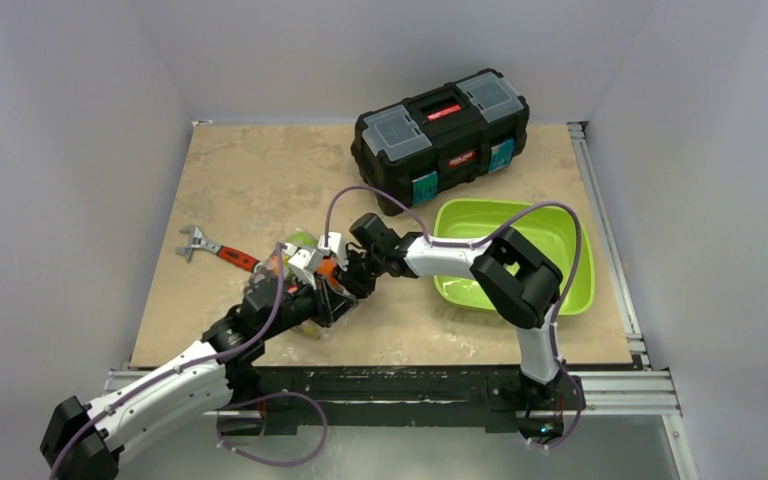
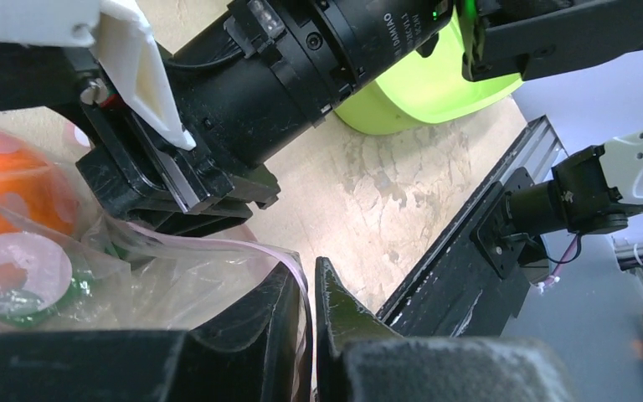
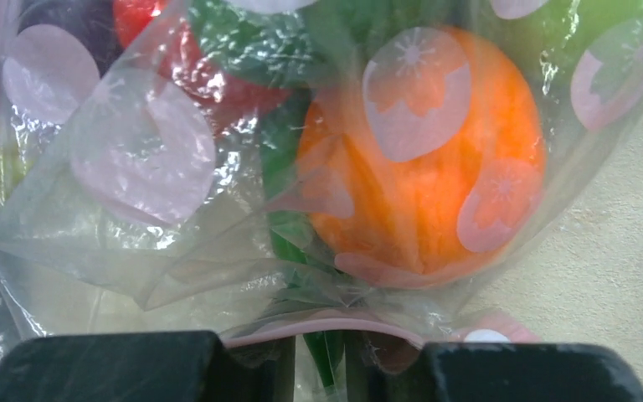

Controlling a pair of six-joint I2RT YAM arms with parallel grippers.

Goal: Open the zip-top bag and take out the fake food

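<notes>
The clear zip top bag [image 3: 176, 280], with pink petal prints and a pink rim, lies at the table's left-middle. Inside it are an orange round food [image 3: 423, 209], red and green pieces. My left gripper is at the bag's mouth; the pink rim runs between its narrowly spaced fingers, and whether they grip it cannot be told. In the right wrist view my right gripper stands part open at the rim, a green pointed tip [image 3: 322, 356] showing in the gap. Whether that tip is inside the fingers or below them is unclear.
A green tray [image 1: 585, 265] stands empty at the right, under the right arm. A black toolbox [image 1: 440, 135] sits at the back. Left of the bag lies a wrench [image 1: 215, 248] with a red handle. Both arms crowd the bag closely.
</notes>
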